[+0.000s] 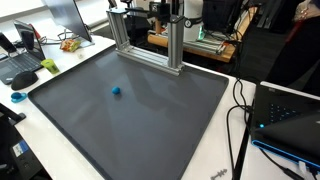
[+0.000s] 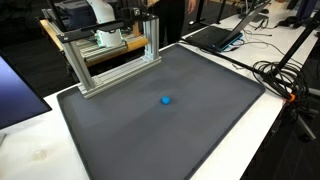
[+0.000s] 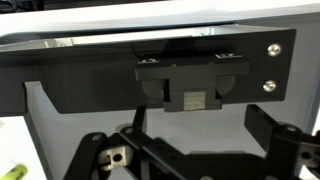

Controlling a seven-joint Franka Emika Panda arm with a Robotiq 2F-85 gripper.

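Observation:
In the wrist view my gripper is open, its two dark fingers standing wide apart with nothing held between them. Beyond them runs a black bar with a black block and a small metal plate at its middle; the distance between fingers and block is hard to judge. A small blue object lies alone on the grey board, and the same blue object shows near the board's middle in exterior view 2. The gripper's fingers cannot be made out clearly in either exterior view.
The grey board is otherwise bare. A metal frame stands at its edge. Beside the board are a yellow-green item, a laptop and loose cables. A dark device sits on the opposite side.

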